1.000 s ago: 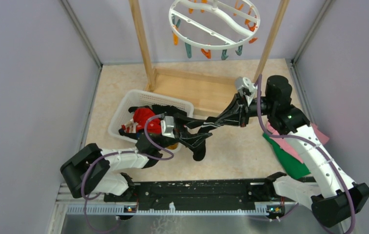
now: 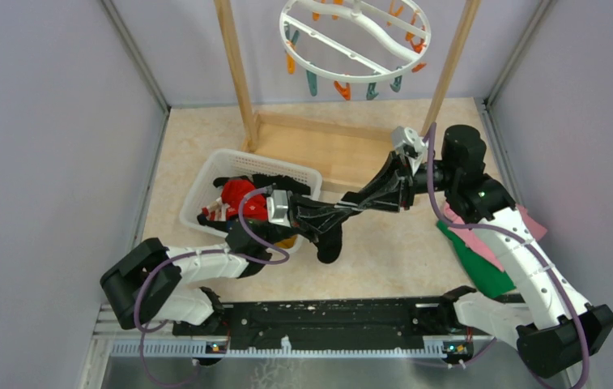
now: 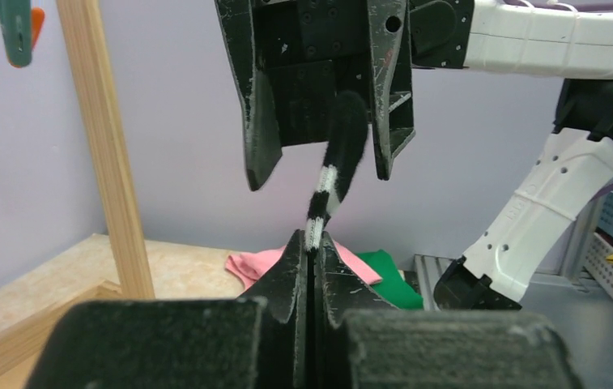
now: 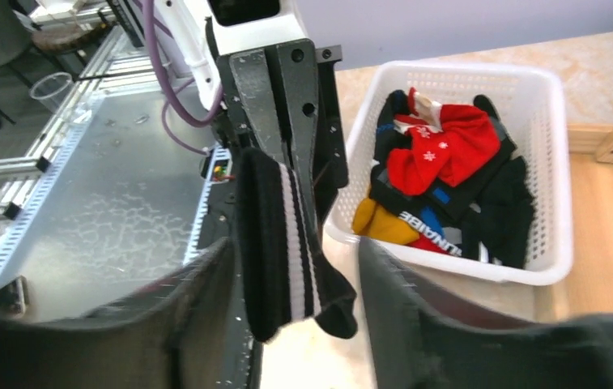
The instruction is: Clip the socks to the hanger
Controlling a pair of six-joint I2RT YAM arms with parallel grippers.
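A black sock with white stripes point(image 4: 274, 243) is pinched at the tips of my left gripper, which is shut on it. In the top view its dark end point(image 2: 329, 245) hangs below the left fingers. Opposite, my right gripper stands open, a finger on either side of the sock's upper end. From the right wrist view, gaps show between the sock and the blurred right fingers point(image 4: 416, 300). The round white hanger point(image 2: 350, 79), with orange and teal clips point(image 2: 312, 83), is at the top of the top view, away from both grippers.
A white basket point(image 4: 558, 186) holds more socks, among them a red one point(image 4: 449, 150). The hanger's wooden posts point(image 2: 238, 69) rise from a wooden base. Pink point(image 2: 481, 243) and green cloths point(image 2: 481, 271) lie at the right. The table front-centre is bare.
My left gripper has gone from open around the sock to shut on it. The right fingers have spread apart from the sock. Both arms stay in nearly the same place.
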